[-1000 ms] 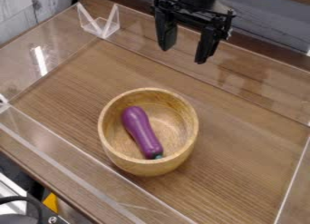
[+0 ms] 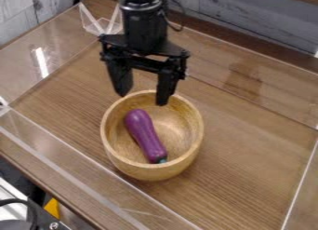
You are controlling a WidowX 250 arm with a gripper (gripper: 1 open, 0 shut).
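Observation:
A purple eggplant (image 2: 145, 133) lies lengthwise in a round wooden bowl (image 2: 189, 131) in the lower middle of the camera view. My dark gripper (image 2: 147, 85) hangs over the back of the bowl, above and behind the eggplant, with its two fingers spread open to the left and right. I see nothing held between them.
The wooden table (image 2: 248, 169) is clear to the right of the bowl and at the left. A clear plastic object (image 2: 99, 18) stands at the back left, behind the arm. Dark cables lie at the bottom left corner. A pale wall edges the back.
My gripper has come forward and to the left from the back of the table to above the bowl. The eggplant and bowl look unchanged.

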